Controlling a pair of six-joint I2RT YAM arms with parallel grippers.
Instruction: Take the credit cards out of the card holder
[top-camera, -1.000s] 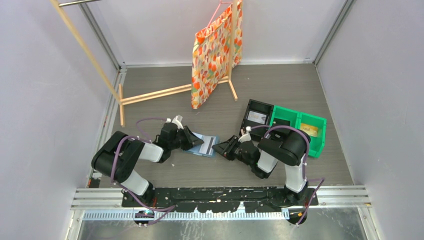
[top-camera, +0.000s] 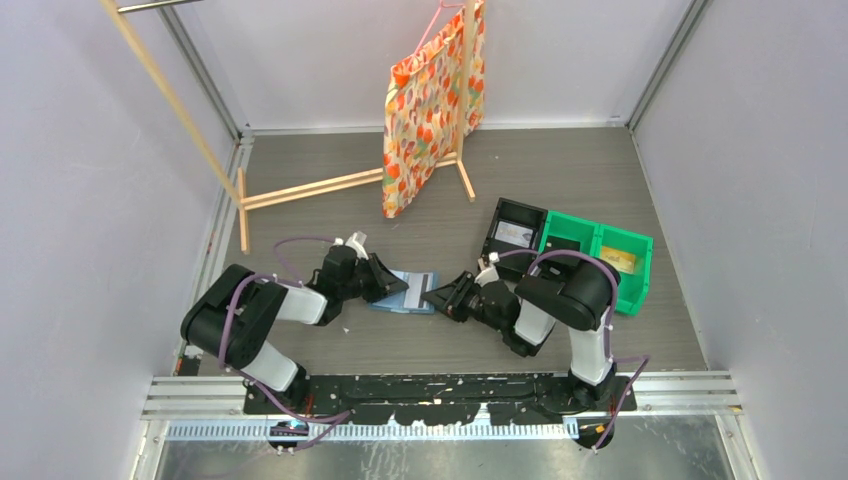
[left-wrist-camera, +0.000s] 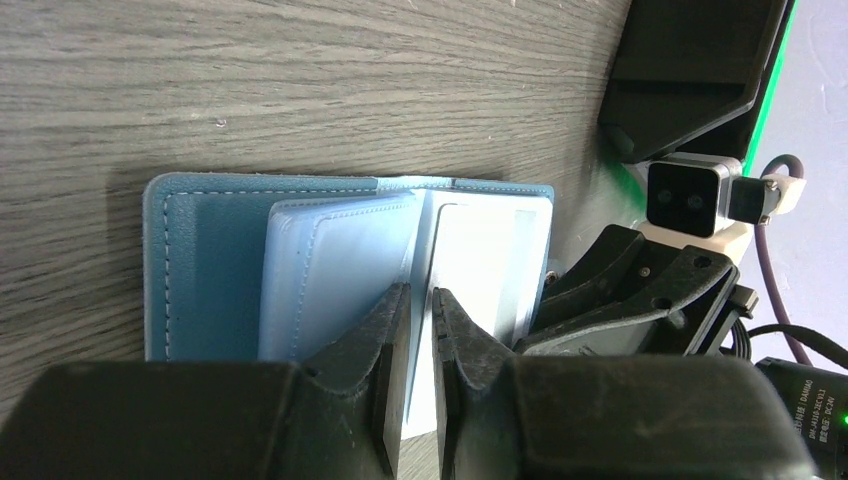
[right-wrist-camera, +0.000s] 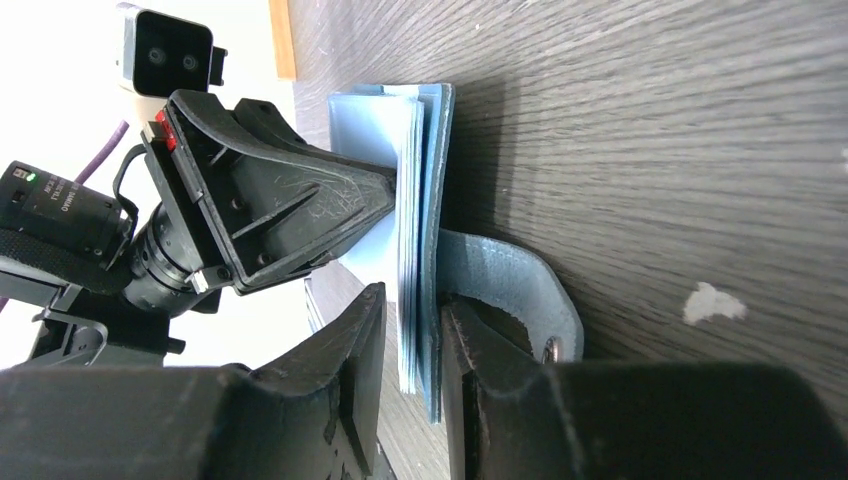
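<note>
The blue card holder (top-camera: 390, 306) lies opened out on the table between the two arms. In the left wrist view, its cover (left-wrist-camera: 200, 270) and clear sleeves fan out, and a white card (left-wrist-camera: 475, 255) shows in a sleeve at the right. My left gripper sits over the sleeves with a narrow gap between its fingertips. A sleeve edge runs along that gap; whether it is pinched cannot be told. My right gripper is shut on the holder, whose blue cover edge (right-wrist-camera: 433, 230) and stacked sleeves stand between its fingers.
To the right stand a black tray (top-camera: 541, 216) and green bins (top-camera: 650, 270), one with a yellow item (top-camera: 618, 260). A patterned cloth (top-camera: 430, 110) hangs from a wooden rack (top-camera: 315, 188) at the back. Bare table surrounds the holder.
My right gripper has shifted slightly left. My left arm stays nearly in place.
</note>
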